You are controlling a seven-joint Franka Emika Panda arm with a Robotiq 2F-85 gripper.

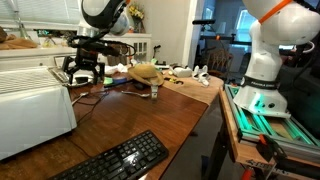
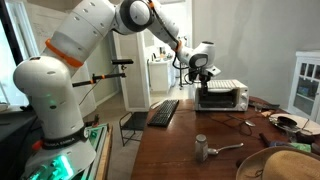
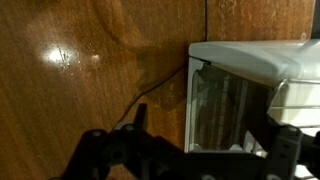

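Observation:
A white toaster oven stands at the left of the table in exterior view 1. Its glass front shows in exterior view 2, and the door looks shut. My gripper hangs low at the oven, pointing down and open. In the wrist view, one of the fingers is over bare wood and the other is over the oven's white edge. The oven's corner lies partly between them in that view. Whether a finger touches the oven, I cannot tell.
A black keyboard lies in front of the oven. A metal shaker stands on the table among utensils and a tan hat. A thin dark cable runs across the wood near the oven. The table's middle is clear.

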